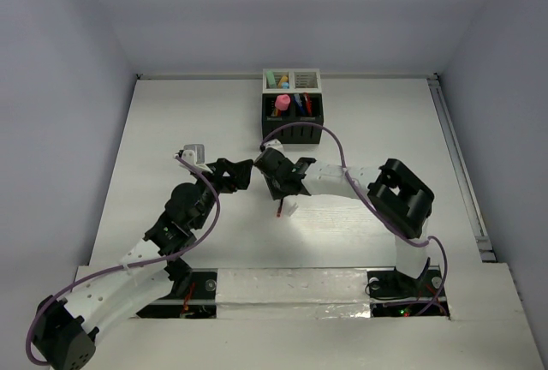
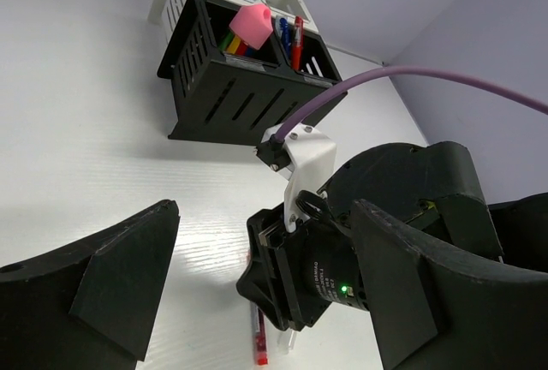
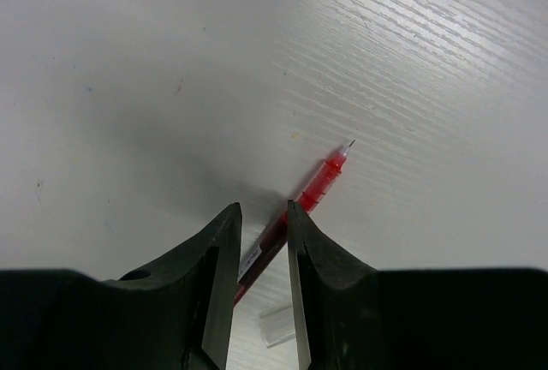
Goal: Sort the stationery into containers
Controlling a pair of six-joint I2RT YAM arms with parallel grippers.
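Observation:
A red pen (image 3: 318,183) lies on the white table, with my right gripper low over it, its fingers part open across the barrel. Whether it grips the pen I cannot tell. A clear piece (image 3: 278,323), perhaps a cap, lies beside the pen. My left gripper is open, left of the right one in the top view, nothing visible between its near fingers. At the back stands a black organiser (image 1: 292,134) holding several pens and a pink item (image 1: 282,102), with a white container (image 1: 305,90) behind holding green, orange and blue items.
The table (image 1: 180,109) is clear on both sides of the containers. Walls border it at back and sides, and purple cables run along both arms, one arching over the right gripper.

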